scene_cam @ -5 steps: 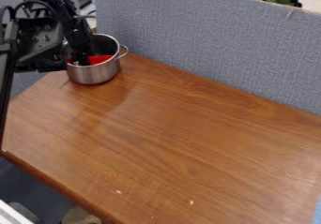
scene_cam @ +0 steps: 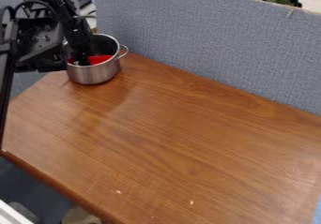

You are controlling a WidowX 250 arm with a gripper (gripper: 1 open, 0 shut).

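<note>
A steel pot (scene_cam: 96, 74) with side handles stands at the back left corner of the wooden table. My black gripper (scene_cam: 81, 55) reaches down from the upper left into the pot. Something red (scene_cam: 98, 59) lies inside the pot beside the fingers. The fingertips are hidden by the pot and dark against it, so whether they are shut on anything does not show.
Grey padded panels (scene_cam: 201, 40) border the back of the table and the left behind the arm. The wooden tabletop (scene_cam: 175, 139) to the right and front of the pot is clear.
</note>
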